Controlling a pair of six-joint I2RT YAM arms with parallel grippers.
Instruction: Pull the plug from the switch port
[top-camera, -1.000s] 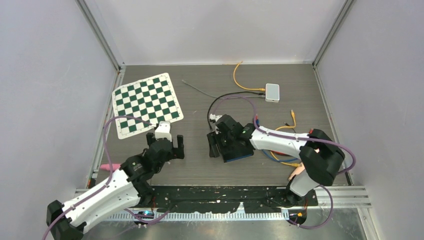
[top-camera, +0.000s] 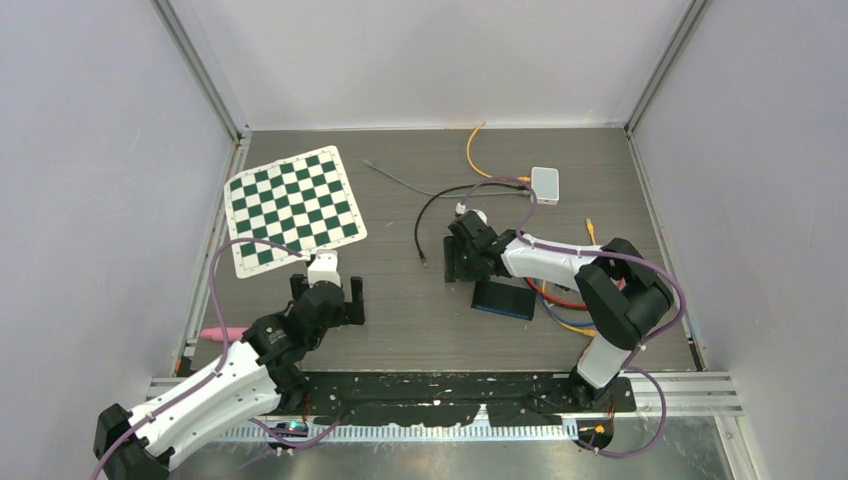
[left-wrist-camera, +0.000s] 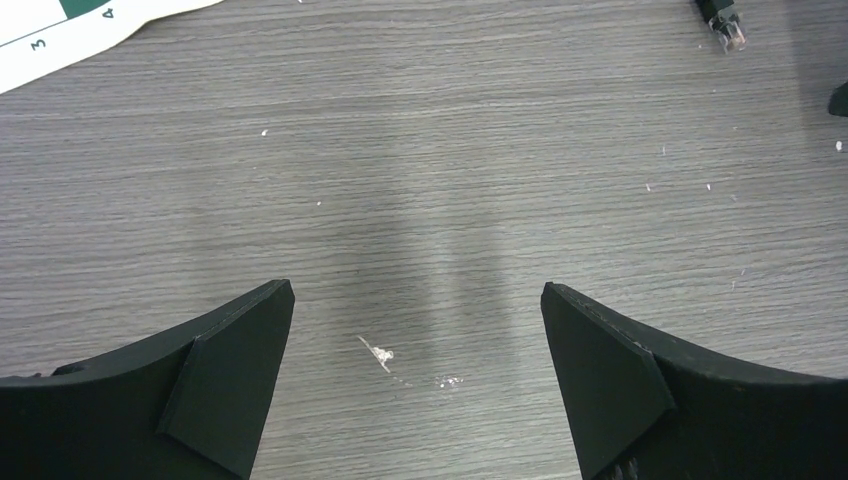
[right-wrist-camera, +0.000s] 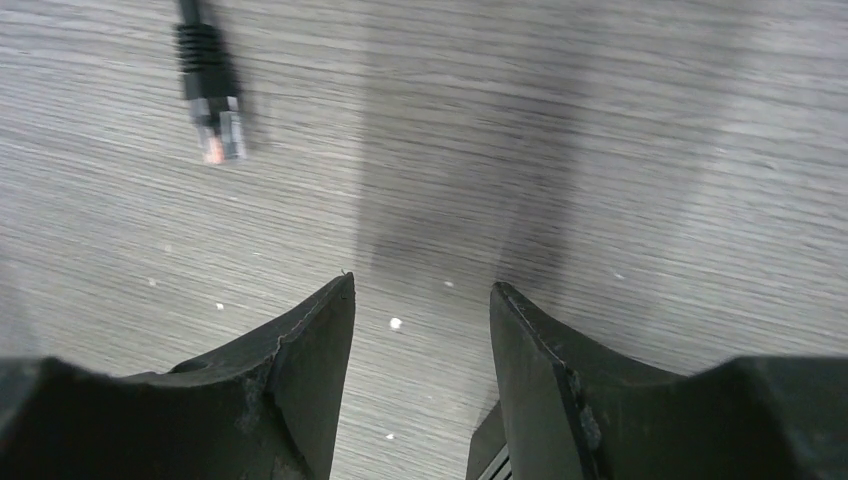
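Observation:
A black flat box (top-camera: 502, 300), which looks like the switch, lies right of centre on the table. Blue, yellow and red cables run at its right side; my right arm covers where they meet it. My right gripper (top-camera: 449, 262) is just left of and above the box. Its fingers (right-wrist-camera: 315, 370) stand partly apart, with bare table showing between them. Part of a dark edge (right-wrist-camera: 490, 450) shows behind the right finger. A loose black cable plug (right-wrist-camera: 218, 125) lies ahead of the left finger. My left gripper is wide open and empty over bare table.
A white box (top-camera: 545, 186) with yellow, black and grey cables stands at the back right. The chessboard (top-camera: 295, 212) lies at the left, with a pink object (top-camera: 222, 334) near the left arm. Clear table lies between the grippers.
My right gripper has moved right and away from the front edge. The black box has shifted to the right. My left gripper has barely moved.

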